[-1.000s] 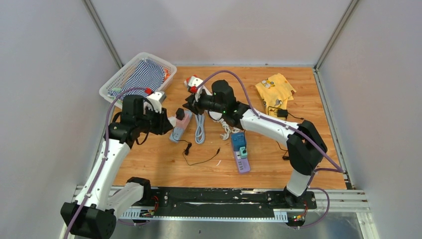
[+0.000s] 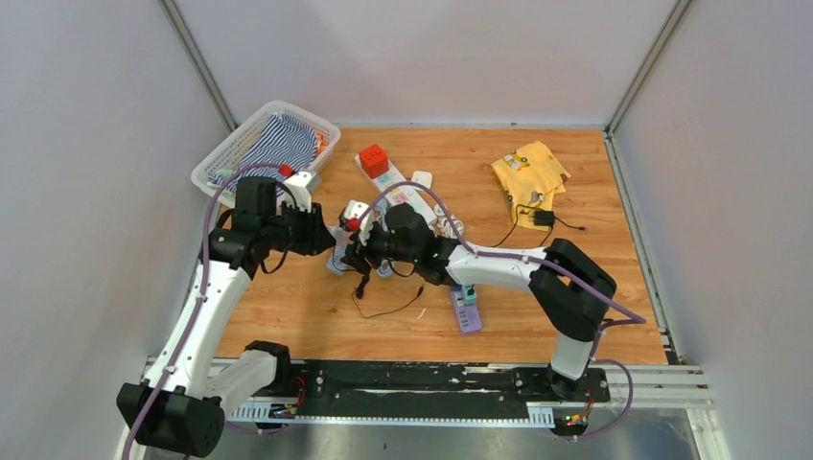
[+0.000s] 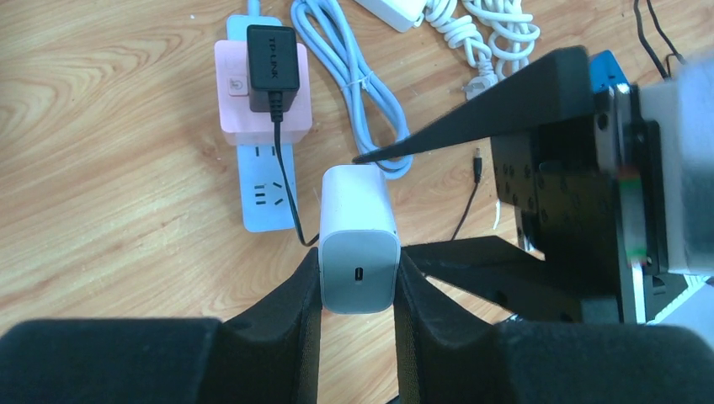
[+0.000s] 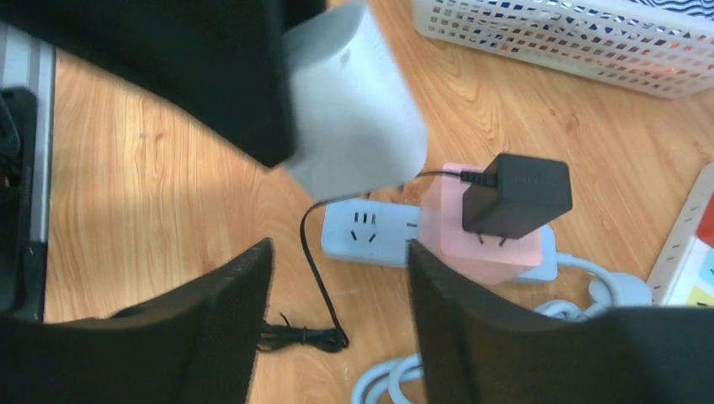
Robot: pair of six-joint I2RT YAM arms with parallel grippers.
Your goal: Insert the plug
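Observation:
A white plug [image 3: 359, 202] is pinched at its near end by my left gripper, held in the air over the table. In the top view my left gripper [image 2: 329, 240] faces my right gripper [image 2: 351, 257]. The right gripper is open, its fingertips spread and empty between them; the plug [image 4: 358, 118] is ahead of them. From the left wrist the right gripper's fingers [image 3: 471, 122] stand near the plug's far part; contact cannot be told. Below lies a blue power strip [image 3: 268, 189] with open sockets, carrying a pink block [image 3: 231, 101].
A black adapter [image 3: 272, 59] sits on the pink block, its cable trailing across the table. Coiled blue cable [image 3: 362, 101] lies beside the strip. A purple strip [image 2: 467, 314] lies nearer the front, a white basket [image 2: 206, 172] at the back left. The front left table is bare.
My right gripper has come toward the left gripper and nearer the front. The left arm has barely moved and keeps the white plug.

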